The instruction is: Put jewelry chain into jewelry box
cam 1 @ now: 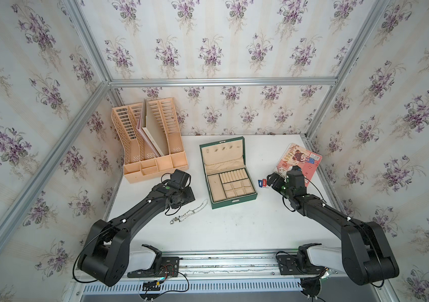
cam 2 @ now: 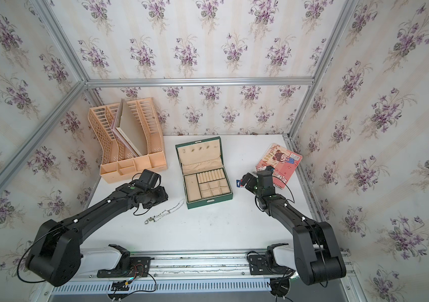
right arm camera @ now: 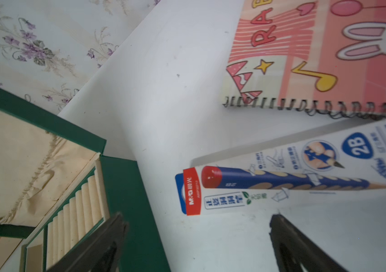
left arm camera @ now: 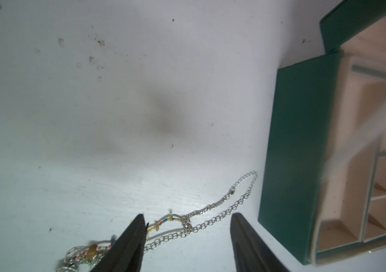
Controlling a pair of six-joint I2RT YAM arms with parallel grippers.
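Note:
A silver chain with small coloured beads point(left arm camera: 213, 220) lies stretched on the white table, left of the jewelry box. The green box point(cam 1: 233, 201) stands with its lid up, showing beige compartments; its side wall point(left arm camera: 292, 154) is close to the chain's far end. Above and behind the chain hovers my left gripper, its fingers apart and nothing held; in its wrist view part of the chain runs between and behind them. On the box's right side, my right gripper is open and empty over the table.
A pencil pack point(right arm camera: 265, 174) and a pink spiral notebook point(right arm camera: 319, 59) lie near my right gripper. A peach desk organizer point(cam 1: 134, 171) with folders fills the back left. In front of the box, the table point(cam 1: 244, 231) is clear.

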